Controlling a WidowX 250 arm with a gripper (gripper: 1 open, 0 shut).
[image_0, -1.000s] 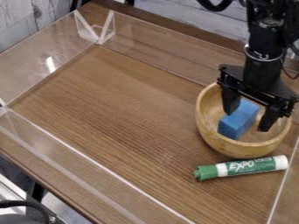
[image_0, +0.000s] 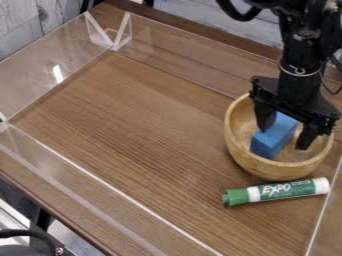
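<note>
A black gripper (image_0: 286, 117) reaches down from the top right into a round wooden bowl (image_0: 257, 164), its two fingers spread open. In the bowl lies a blue block (image_0: 270, 142) with a light top part, just below the fingers. A green-and-white Expo marker (image_0: 277, 192) lies on the table in front of the bowl.
The wooden table (image_0: 120, 120) is clear across its left and middle. A clear plastic piece (image_0: 104, 35) stands at the back left. The table's edge runs along the lower left.
The gripper has shifted slightly around the bowl over the last second, still open. The bowl, block and marker look much the same.
</note>
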